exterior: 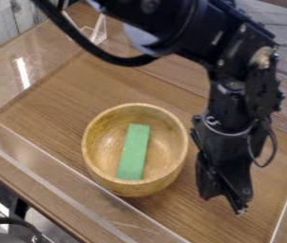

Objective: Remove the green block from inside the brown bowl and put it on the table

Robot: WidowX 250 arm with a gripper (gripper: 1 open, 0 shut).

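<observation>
A brown bowl (105,125) rests on the wooden table, left of centre. Inside it the green block (133,153) leans lengthwise, its long side running from the far wall to the near wall. My black gripper (225,195) is low over the table, just right of the bowl and outside its rim. Its fingertips point down and toward the viewer, and the dark gripper body hides the gap between them. The block is clear of the gripper.
Bare wooden table (57,109) lies to the left of the bowl, and more free surface shows in front on the right. A clear low wall runs along the near left edge. Dark cables and equipment sit beyond it at the bottom left corner.
</observation>
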